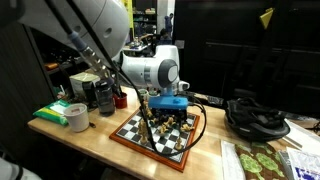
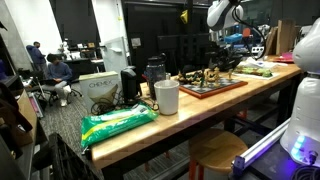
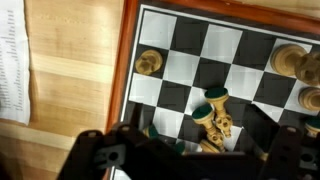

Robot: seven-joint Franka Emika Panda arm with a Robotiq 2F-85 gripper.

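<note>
My gripper is open above a black-and-white chessboard (image 3: 182,68) with a reddish-brown rim. Between its dark fingers, in the wrist view, wooden pieces with green felt bases (image 3: 216,93) lie on their sides, apparently untouched. A lone round-topped piece (image 3: 148,62) stands near the board's left rim. More upright pieces (image 3: 290,58) line the right side of that view. In the first exterior view, the gripper (image 1: 166,112) hangs low over the middle of the board (image 1: 130,131); its fingertips are hard to make out there.
A black bag (image 1: 257,118) rests right of the board. A white container (image 1: 77,117), a dark jar (image 1: 104,97) and a green packet (image 1: 50,110) stand to the left. A stool (image 2: 217,150) is beside the table. Bare wood shows along the front edge.
</note>
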